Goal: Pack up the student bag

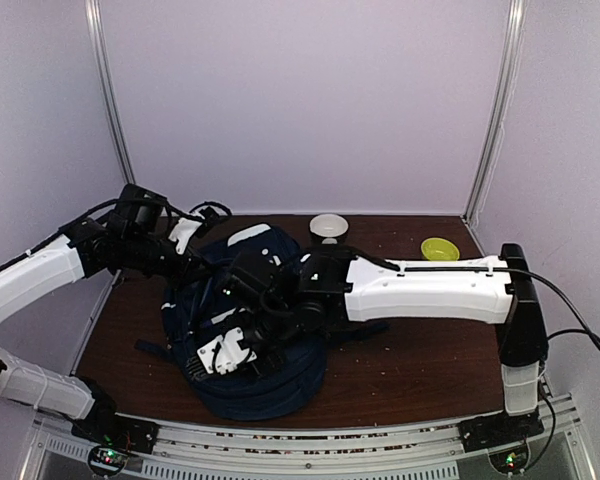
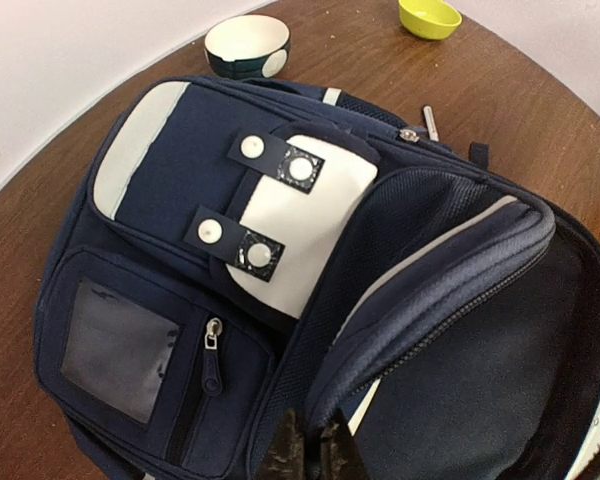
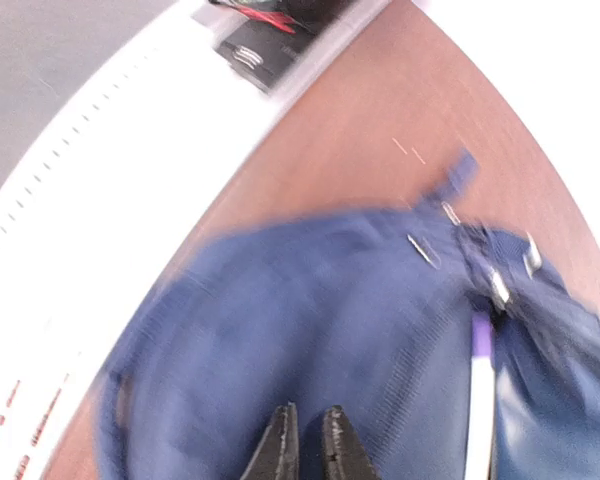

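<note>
A navy backpack [image 1: 280,390] with white pocket panels lies open on the table. In the left wrist view, my left gripper is shut on the padded edge of the opened flap [image 2: 430,290], beside the dark open compartment. My right gripper is over the bag's blue fabric [image 3: 280,320], its fingers close together; what is between them is blurred. A white strip with a purple end [image 3: 480,390] shows in the bag in that blurred view. In the top view both gripper tips are largely hidden by the arms.
A white-and-green bowl [image 1: 329,225] and a yellow bowl [image 1: 440,247] stand at the back of the dark wooden table [image 1: 420,370]. A pen lies on the table just right of the bag. A metal rail [image 1: 310,440] runs along the front edge.
</note>
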